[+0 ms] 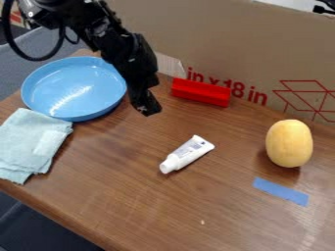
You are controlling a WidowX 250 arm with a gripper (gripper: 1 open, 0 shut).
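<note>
My black gripper (147, 102) hangs over the table between the blue plate (69, 90) and a red block (202, 92). It is open, as far as its small, dark fingertips show, with nothing seen held. A white tube (186, 154) lies on the wood below and to the right of it. A pale blue folded cloth (26, 147) sits at the left edge, and a yellow potato-like object (288, 143) stands at the right.
A cardboard panel (262, 49) walls off the back. A blue tape strip (280, 191) lies at the lower right. The front middle of the table (157, 216) is clear.
</note>
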